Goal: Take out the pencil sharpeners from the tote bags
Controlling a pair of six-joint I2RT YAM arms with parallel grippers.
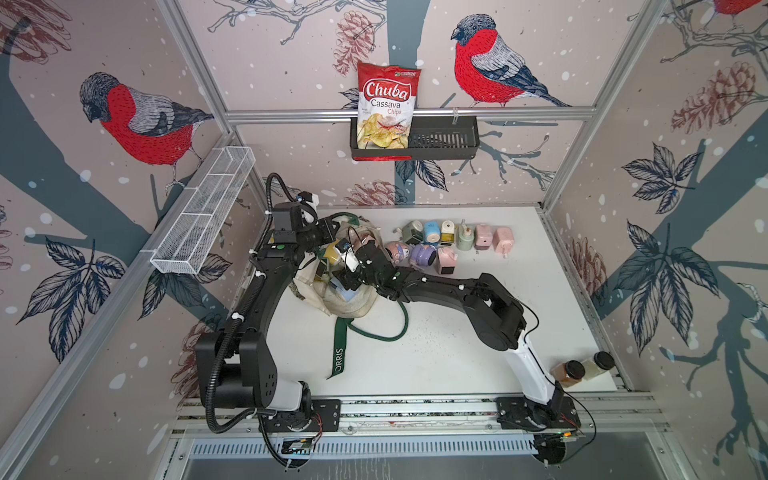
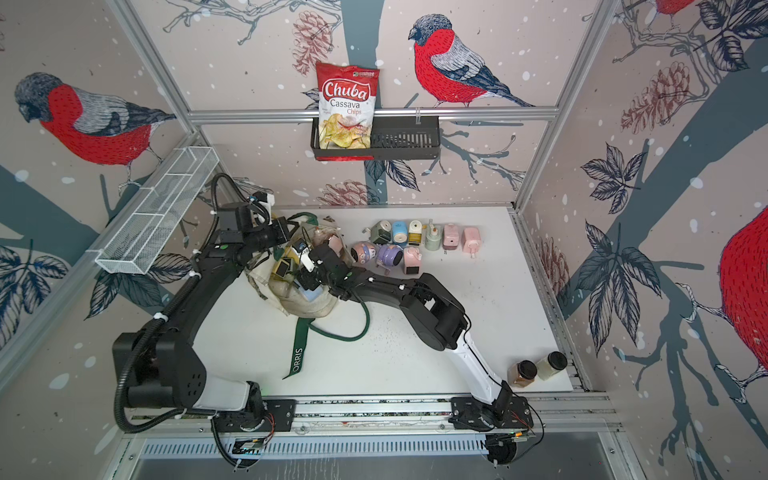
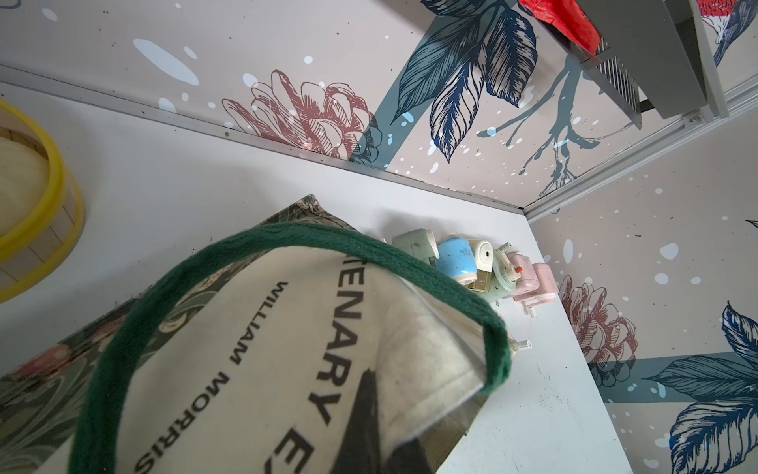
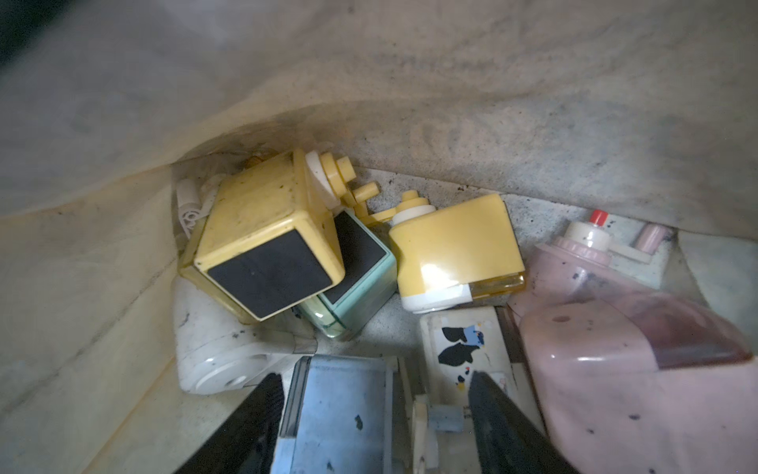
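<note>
The tote bag (image 1: 320, 300) lies on the table's left with its rim raised by my left gripper, which is shut at the printed cloth edge. Inside, the right wrist view shows several sharpeners: a yellow one (image 4: 244, 237), a mint one (image 4: 347, 308), another yellow one (image 4: 454, 245), a pink one (image 4: 631, 379), a white one (image 4: 221, 355), a cow-patterned one (image 4: 462, 347) and a light blue one (image 4: 347, 410). My right gripper is inside the bag, fingers apart either side of the blue one; whether it touches is unclear.
Several sharpeners stand right of the bag, including a blue one (image 1: 432, 232) and a purple one (image 1: 424, 255). Two jars (image 1: 595, 365) sit at the front right corner. The table's (image 1: 496, 336) right and front middle are otherwise clear.
</note>
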